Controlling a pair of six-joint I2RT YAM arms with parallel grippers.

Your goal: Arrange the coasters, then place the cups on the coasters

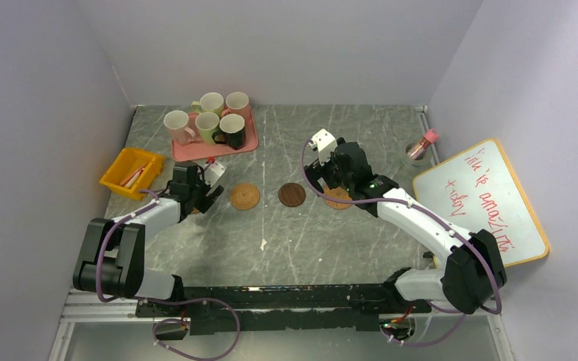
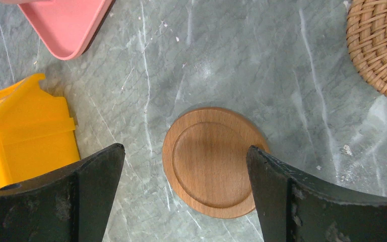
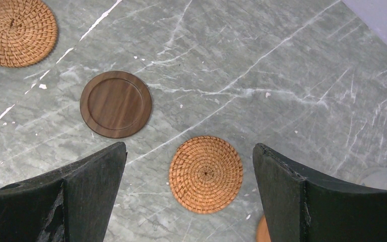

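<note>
Several cups stand crowded at the pink tray (image 1: 218, 150) at the back left, among them a black cup (image 1: 232, 132), a pale pink cup (image 1: 179, 127) and a green cup (image 1: 207, 127). Coasters lie in a row on the table: a wooden coaster (image 2: 215, 162), a woven coaster (image 1: 244, 196), a dark brown coaster (image 1: 292, 195) and another woven coaster (image 3: 206, 174). Above the wooden coaster, my left gripper is open and empty. My right gripper hangs open over the right woven coaster, nothing between its fingers.
To the left is a yellow bin (image 1: 132, 173) with items inside. A whiteboard (image 1: 482, 201) with red writing leans at the right, near a pink-topped container (image 1: 421, 145). The back middle and front middle of the table are bare.
</note>
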